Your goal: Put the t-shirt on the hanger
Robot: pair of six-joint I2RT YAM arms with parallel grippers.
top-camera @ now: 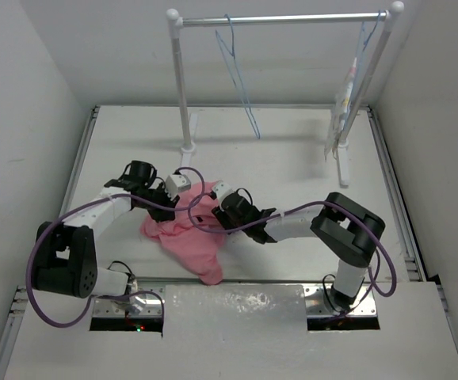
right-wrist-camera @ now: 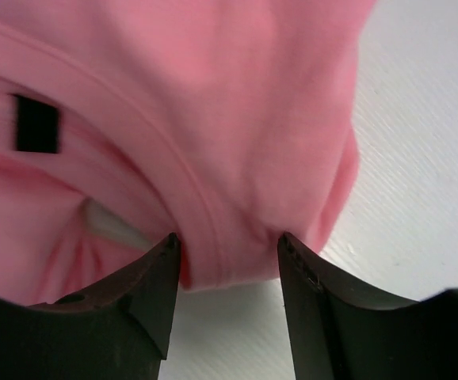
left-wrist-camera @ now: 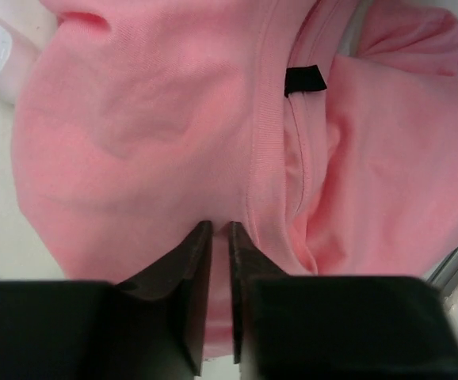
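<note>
The pink t-shirt (top-camera: 193, 240) lies crumpled on the table, below both grippers, with a black tag (left-wrist-camera: 304, 80) at its neckline. My left gripper is over the shirt, its fingertips a narrow gap apart; pink cloth shows behind them, and whether any lies between is unclear. At the shirt's right end, my right gripper has its fingers apart on either side of a folded edge of the fabric (right-wrist-camera: 225, 265). From the rack hangs a blue hanger (top-camera: 242, 89), empty.
The rack's metal bar (top-camera: 284, 19) crosses the back, on white posts (top-camera: 178, 87). A second hanger with a pale item (top-camera: 340, 111) hangs at the right post. Table space is clear behind and right of the shirt.
</note>
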